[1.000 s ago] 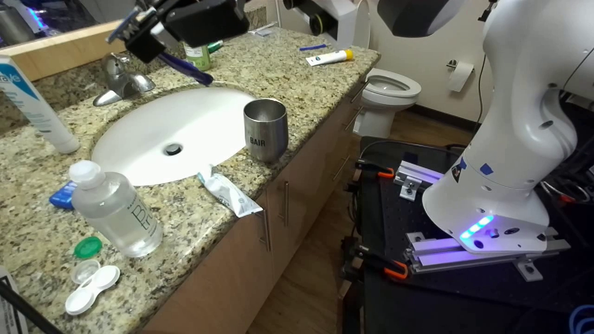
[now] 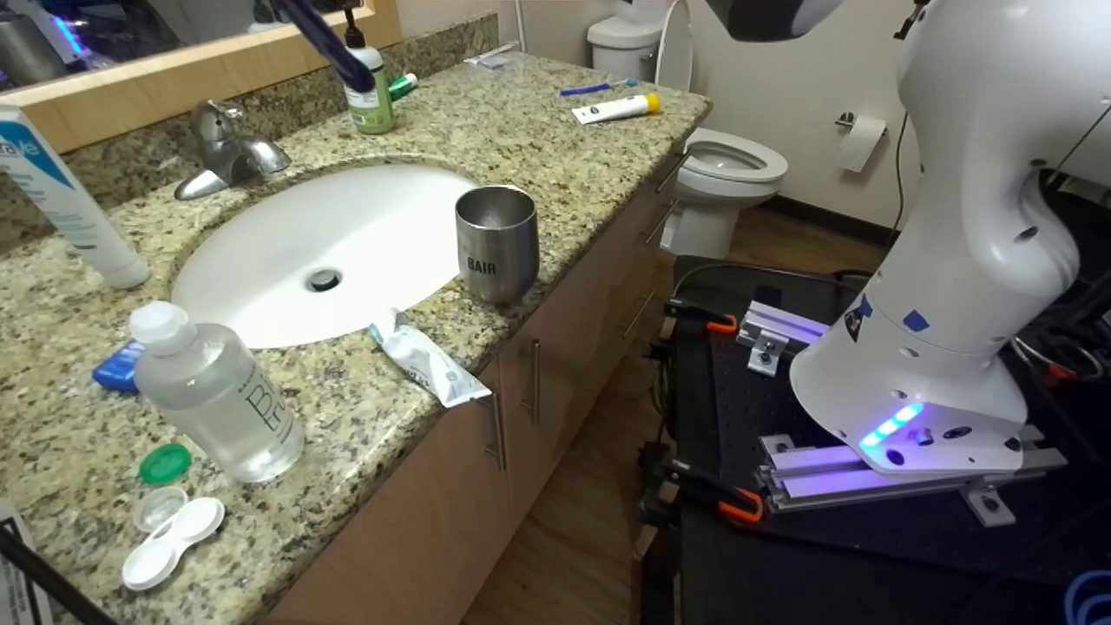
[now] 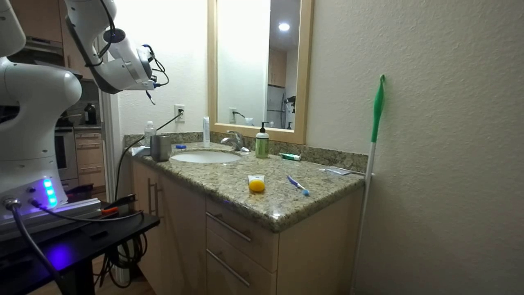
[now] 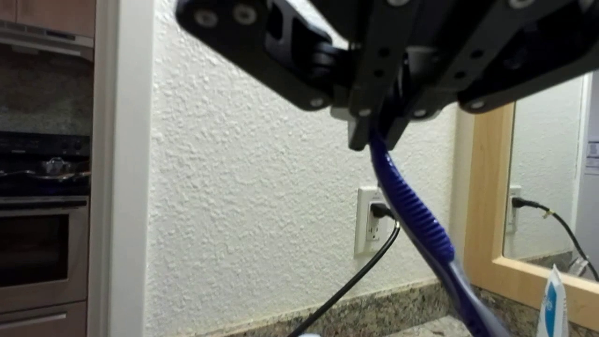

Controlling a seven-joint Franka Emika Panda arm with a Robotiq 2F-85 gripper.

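Note:
A dark purple-blue toothbrush hangs from my gripper, whose fingertips are shut on one end of it. Its other end runs out of the wrist view at the bottom. In exterior view 1 part of the toothbrush shows at the top, above the counter in front of the soap bottle, and the gripper itself is out of frame. A steel cup stands upright and apart from it at the sink's right edge. In exterior view 2 the same cup is near the counter's left end.
Near the cup lies a crumpled tube. A clear bottle and a contact lens case occupy the near counter. The sink is empty. Another blue toothbrush and a yellow-capped tube lie at the far end.
My gripper has risen out of exterior view 1, lifting the toothbrush up and slightly left, away from above the sink's back rim. Cup and counter items are unmoved.

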